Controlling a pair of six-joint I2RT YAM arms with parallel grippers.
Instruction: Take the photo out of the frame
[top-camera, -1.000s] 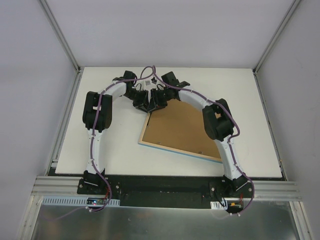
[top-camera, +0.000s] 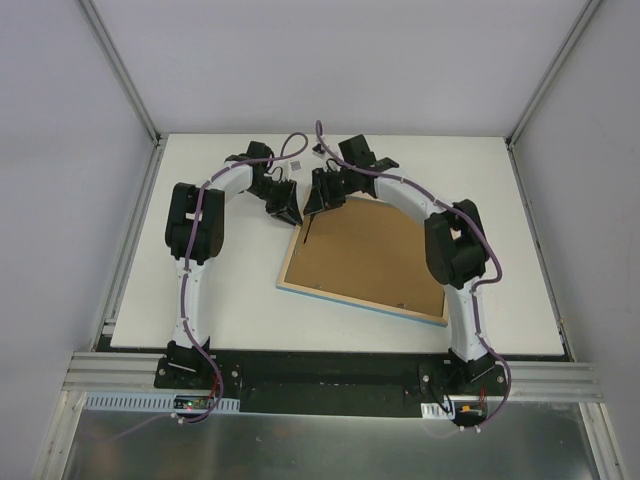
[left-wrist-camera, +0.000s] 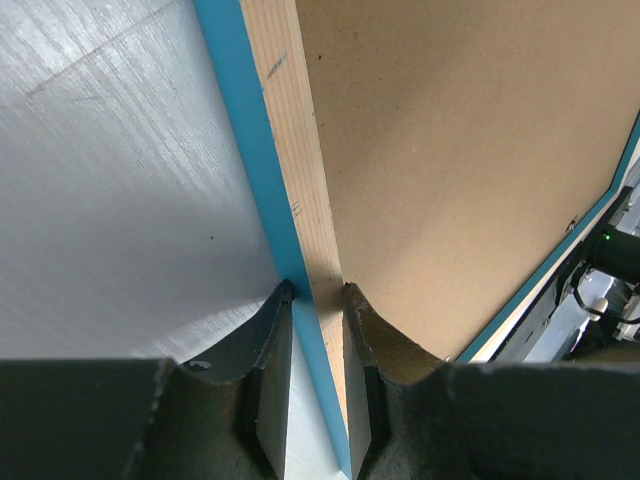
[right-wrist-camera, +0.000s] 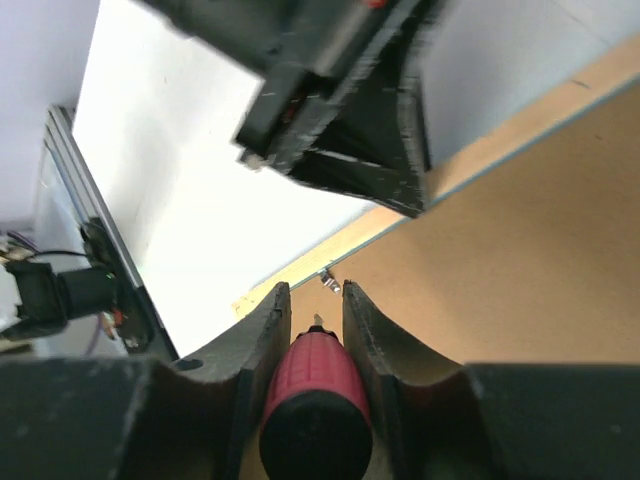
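The photo frame (top-camera: 365, 260) lies back-up on the table: brown board, light wooden border with blue edging. My left gripper has its fingers closed on the frame's border (left-wrist-camera: 290, 140) at its left side. My right gripper is shut on a red-and-black screwdriver (right-wrist-camera: 315, 400), held over the board (right-wrist-camera: 530, 260); in the top view its thin dark shaft shows near the frame's upper left. A small metal tab (right-wrist-camera: 329, 282) sits on the board by the border, just beyond the screwdriver.
Both arms meet above the frame's upper left corner, the left gripper close to the right one. The white table (top-camera: 200, 310) is clear on the left and along the back. Pale walls stand around it.
My right arm has shifted to the right over the last second, the screwdriver with it. The left arm and frame look unmoved.
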